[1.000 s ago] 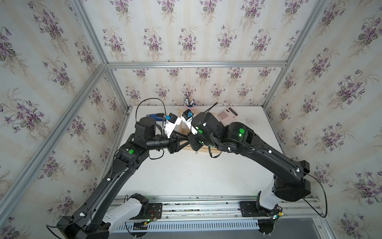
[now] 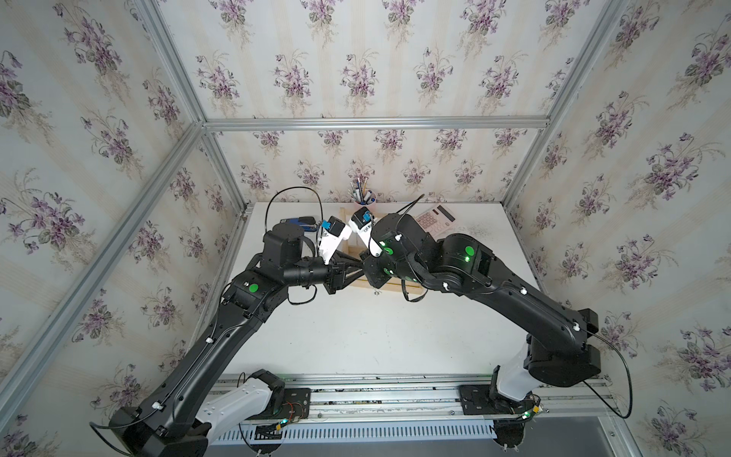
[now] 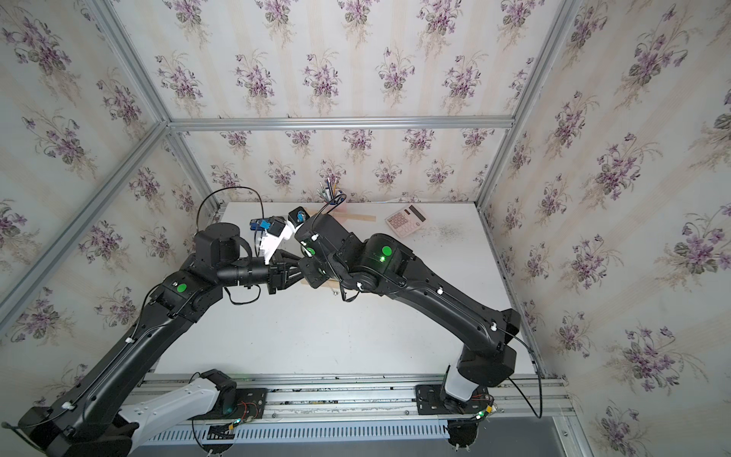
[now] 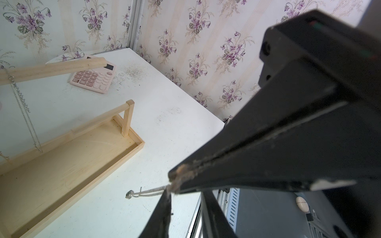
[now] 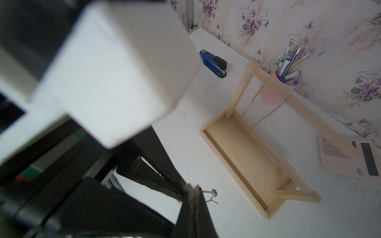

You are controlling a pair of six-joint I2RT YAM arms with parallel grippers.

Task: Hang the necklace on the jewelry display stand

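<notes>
A wooden jewelry stand [image 4: 98,171] with a tray and two bars carries chains [image 5: 266,113] on its upper bar. A thin necklace [image 5: 214,194] runs out from where the two grippers meet, in front of the tray in both wrist views. My right gripper is shut with the chain at its fingertips. My left gripper is up against it; how far its fingers stand open is hard to tell, as the fingers are blurred and overlapping. In both top views the grippers largely hide the stand.
A pink calculator [image 5: 337,158] lies at the back right, a blue stapler [image 5: 212,65] at the back left, and a pink pen cup [image 5: 269,95] behind the stand. The front of the white table [image 2: 365,335] is clear.
Both arms have shifted slightly to the right in the top left view, with the grippers still meeting above the stand.
</notes>
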